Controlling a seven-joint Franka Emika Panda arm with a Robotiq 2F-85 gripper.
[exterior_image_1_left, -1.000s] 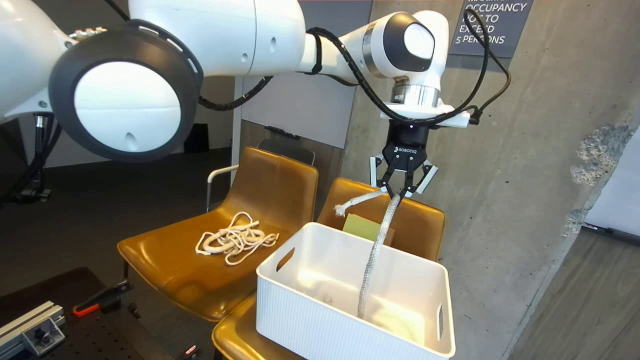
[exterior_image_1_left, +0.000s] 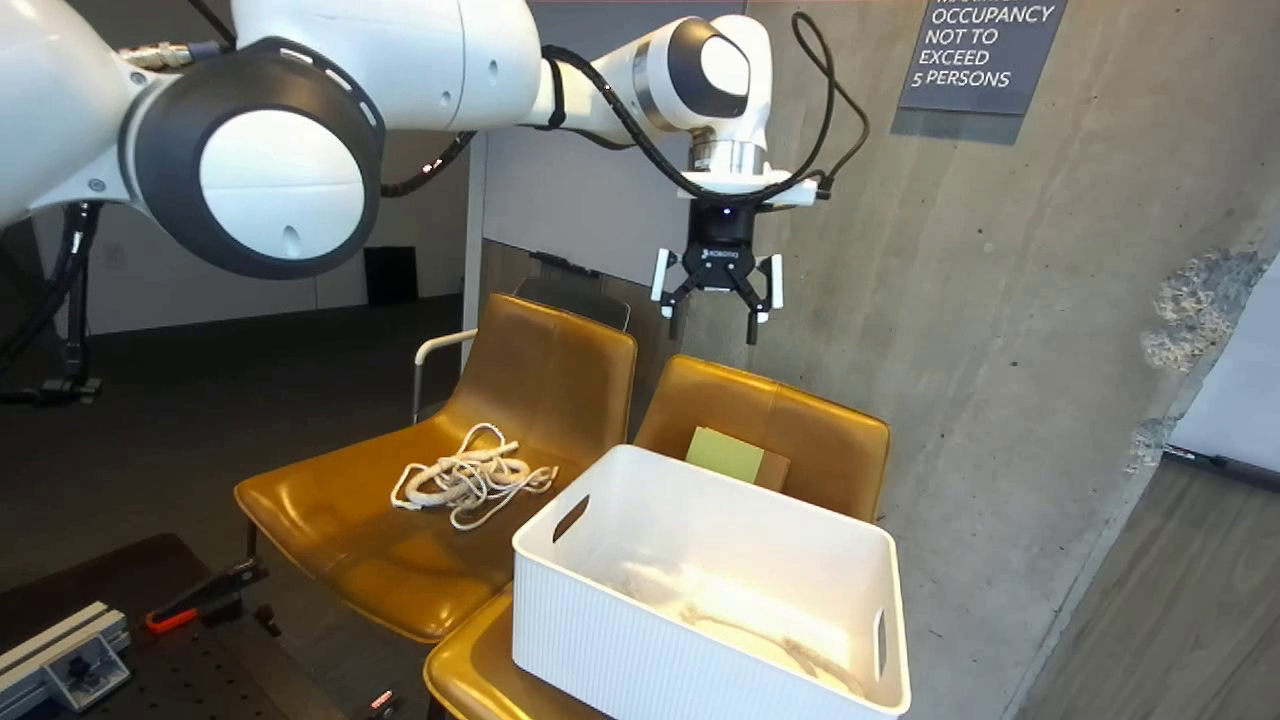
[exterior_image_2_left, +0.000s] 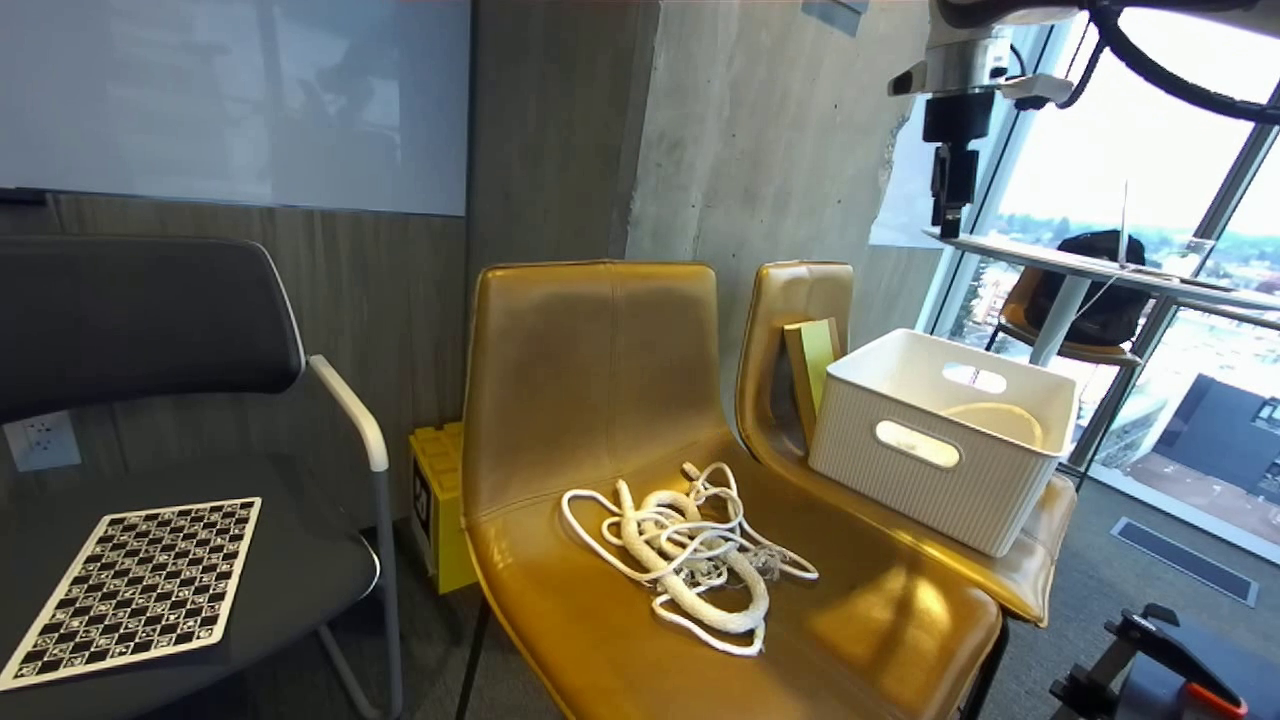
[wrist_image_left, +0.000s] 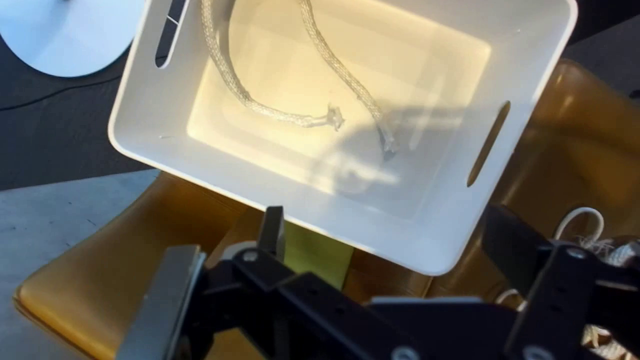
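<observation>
Inside the white bin (exterior_image_1_left: 672, 618) lies a pale braided rope (wrist_image_left: 345, 73), curved across its floor, with both frayed ends showing in the wrist view. My gripper (exterior_image_1_left: 714, 330) hangs above and behind the bin in exterior view 1, well clear of it. Its fingers (exterior_image_1_left: 752, 326) stand wide apart and nothing is between them. More rope, a loose white tangle (exterior_image_2_left: 690, 546), rests on the seat of the brown chair (exterior_image_2_left: 594, 360) beside the bin.
The bin stands on a second brown chair (exterior_image_1_left: 828, 450), with a green board (exterior_image_1_left: 725, 455) leaning against its backrest. A dark chair (exterior_image_2_left: 144, 318) carrying a checkered board (exterior_image_2_left: 144, 582) is at the left in exterior view 2. Open air surrounds the gripper.
One second ago the rope hung from my shut gripper over the bin. Now the gripper has opened, the rope is down in the bin, and the arm has moved up and left in exterior view 1.
</observation>
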